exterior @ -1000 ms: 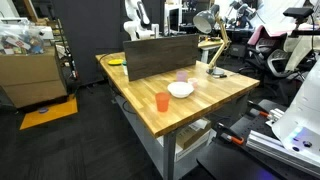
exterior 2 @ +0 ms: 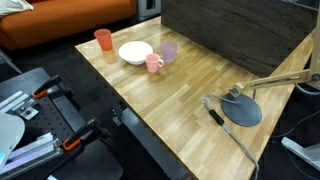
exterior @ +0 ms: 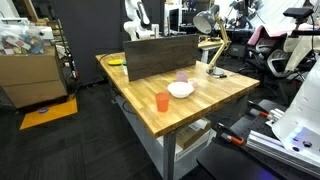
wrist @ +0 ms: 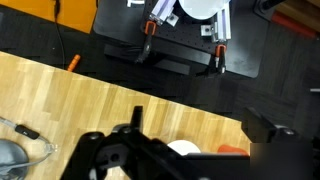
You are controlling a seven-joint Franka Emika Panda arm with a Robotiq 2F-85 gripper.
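On the wooden table stand a red-orange cup [exterior 2: 103, 39], a white bowl [exterior 2: 135, 52], a small pink mug [exterior 2: 154, 63] and a translucent purple cup [exterior 2: 169, 50]. The mug is close beside the bowl, and the purple cup is just behind the mug. In the wrist view my gripper is open, its dark fingers wide apart with nothing between them. It looks down over the table's edge. The white bowl [wrist: 184, 147] shows partly below it, and the red-orange cup [wrist: 232, 150] peeks out at lower right. Neither exterior view shows the gripper.
A dark wooden panel [exterior: 165, 57] stands along the back of the table. A lamp [exterior 2: 240, 102] with its base and cord takes up the far end. Free tabletop [exterior 2: 175, 110] lies in front of the mug. Dark floor separates table and arm mount.
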